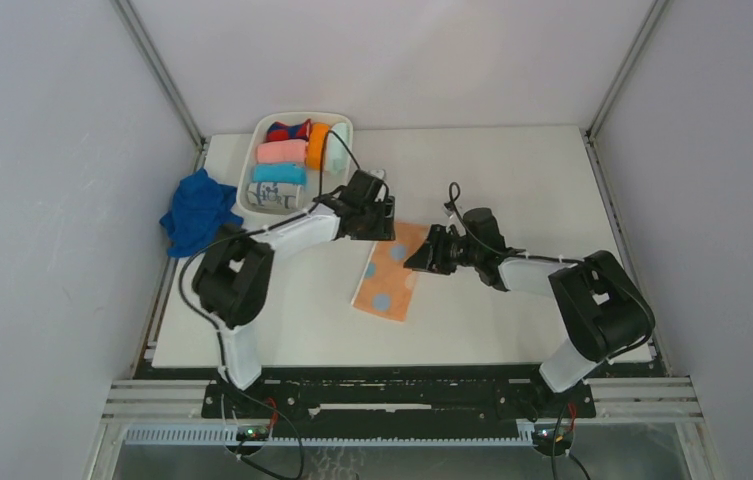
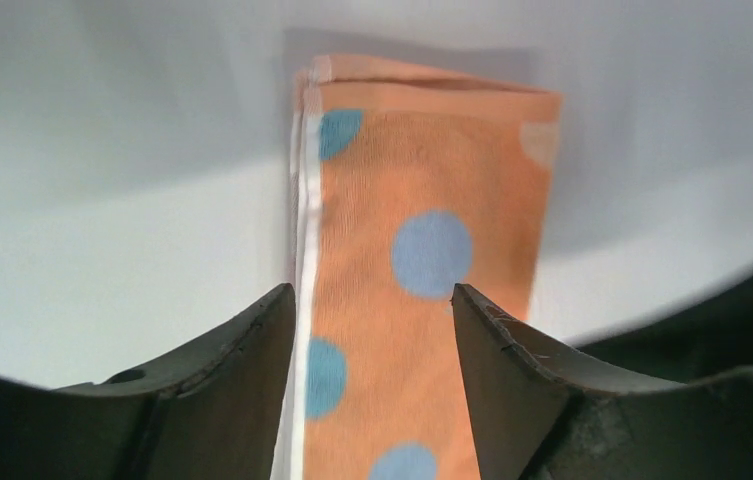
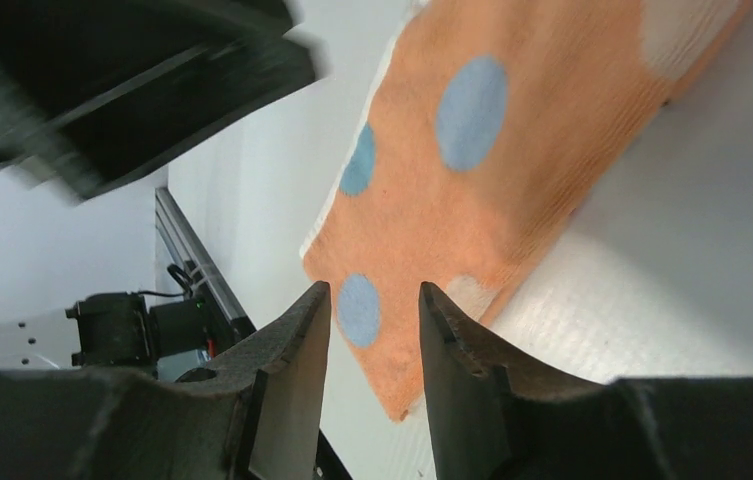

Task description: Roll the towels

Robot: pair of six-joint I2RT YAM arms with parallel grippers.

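The orange towel with blue dots lies folded in a narrow strip in the middle of the table, slanting with its far end to the right. Over its far end is my left gripper, which hides part of it. In the left wrist view, this gripper's fingers stand apart, the towel showing between and beyond them. At the strip's right edge is my right gripper. Its fingers are parted too, with the towel beyond. Neither finger shows cloth pinched in it.
A white bin at the back left contains several rolled towels, among them a pink roll. A crumpled blue towel lies left of the bin, at the table's edge. Bare table extends behind and right of the right arm.
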